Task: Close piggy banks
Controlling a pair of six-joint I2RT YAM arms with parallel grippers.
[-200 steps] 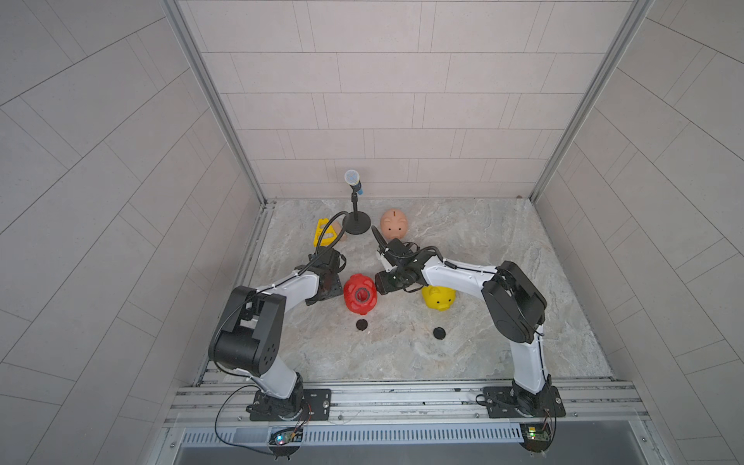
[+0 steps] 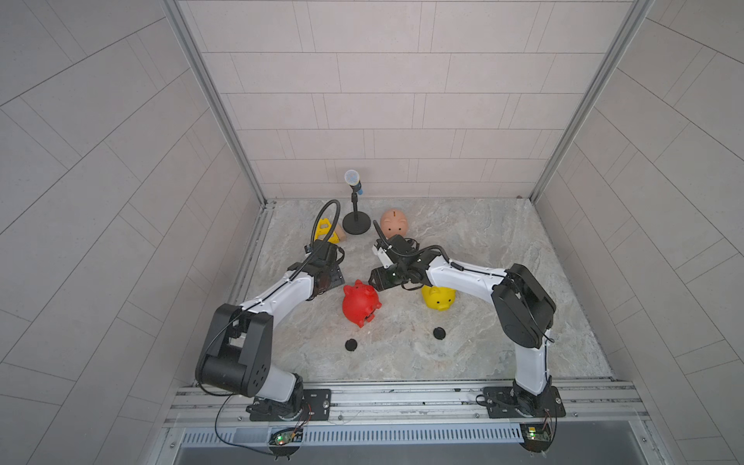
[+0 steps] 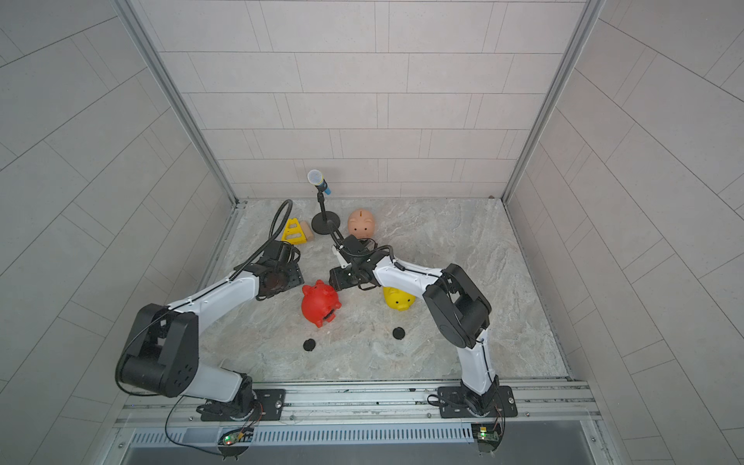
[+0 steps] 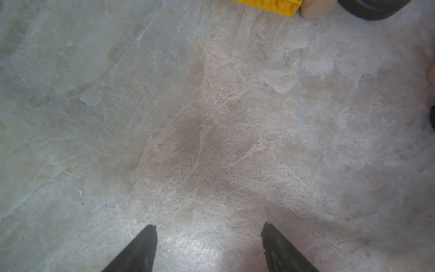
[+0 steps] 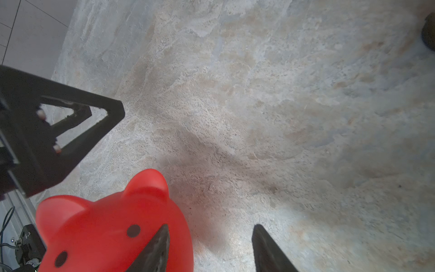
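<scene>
The red piggy bank (image 2: 359, 303) lies tilted on the table between the two grippers, its face and ears showing in the right wrist view. My left gripper is open over bare tabletop, nothing between its fingers. Close on the red bank's right side stands my right gripper, its fingers apart; the bank (image 5: 158, 217) lies behind one finger, not in the gap. A black disc (image 2: 351, 345) rests in front of the red bank. Partly hidden under my right arm is a yellow piggy bank (image 2: 439, 300), with a second black disc (image 2: 439, 333) before it.
At the back stand a pink piggy bank (image 2: 393, 223) and a black stand (image 2: 355, 221) with a round light top. A yellow block-like object (image 2: 326, 229) lies behind my left gripper. Right and front table areas are mostly clear.
The red bank has rolled from showing its round underside opening upward to a tilted pose and shifted slightly toward the front. The nearer disc slid frontward. Both arms shifted slightly.
</scene>
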